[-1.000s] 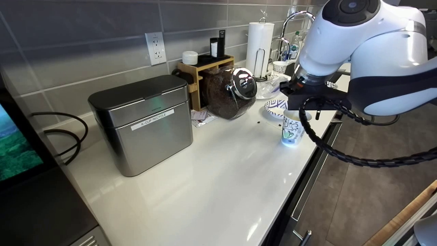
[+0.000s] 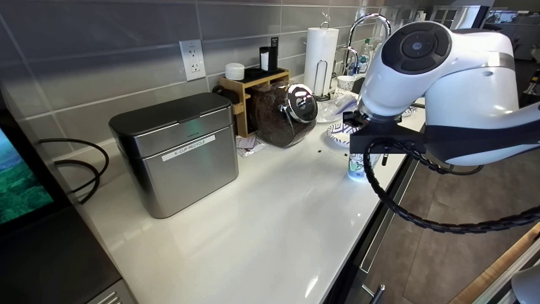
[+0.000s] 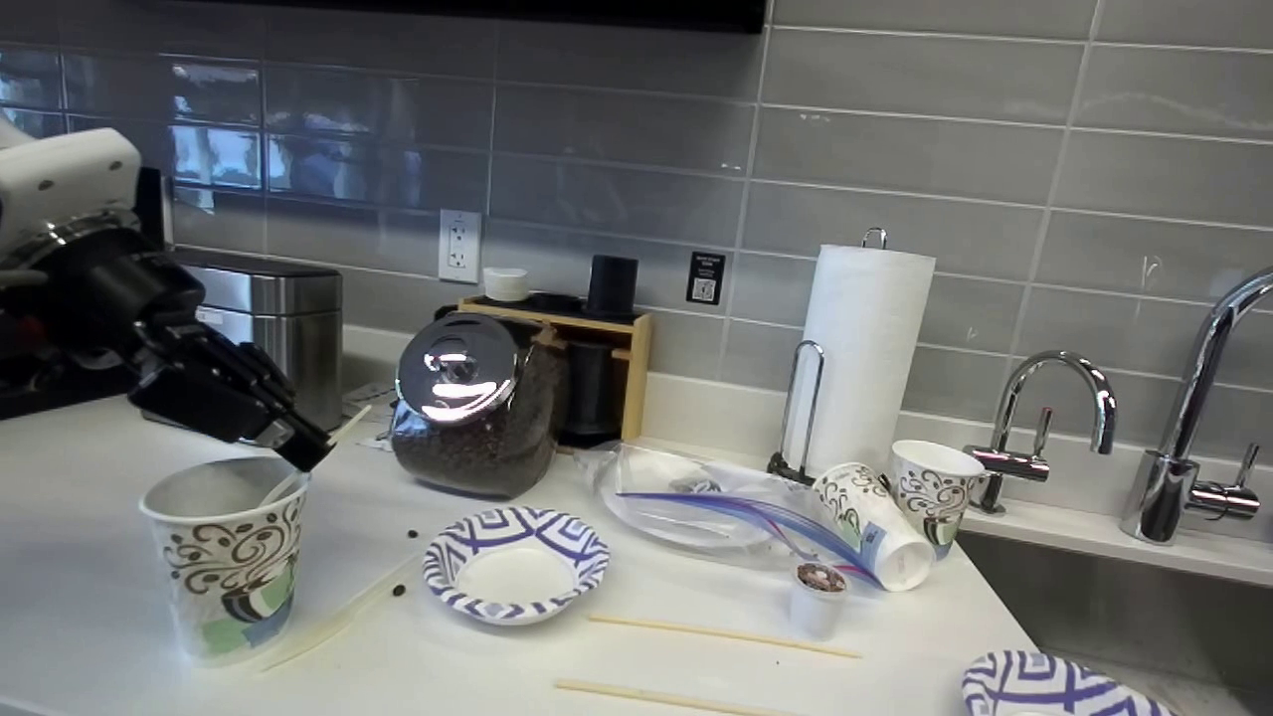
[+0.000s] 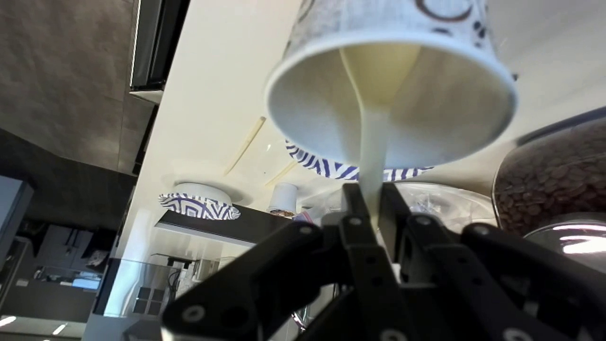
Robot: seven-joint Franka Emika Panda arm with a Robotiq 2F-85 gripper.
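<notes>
A paper cup [image 3: 227, 561] with a brown swirl print stands upright on the counter, at the left in exterior view 2. My gripper [image 3: 308, 446] is just above its rim, shut on a pale stick [image 4: 372, 148]. The stick's lower end reaches down inside the cup, while its upper end [image 3: 354, 423] pokes out past the fingers. Looking from the wrist, the gripper has the stick between its two black fingertips, and the cup's mouth opens around the stick. How far down the stick reaches cannot be made out clearly.
Beside the cup lie a patterned bowl [image 3: 516, 567] and loose wooden sticks [image 3: 722, 634]. Behind are a tilted jar of beans [image 3: 477, 418], a plastic bag [image 3: 668, 501] and more cups [image 3: 937, 495]. Open counter [image 2: 243, 218] stretches toward the steel bin [image 2: 192, 169].
In exterior view 1, the arm has moved down and a little left, so it now hides more of the cup. The cup appears to stand in the same place.
</notes>
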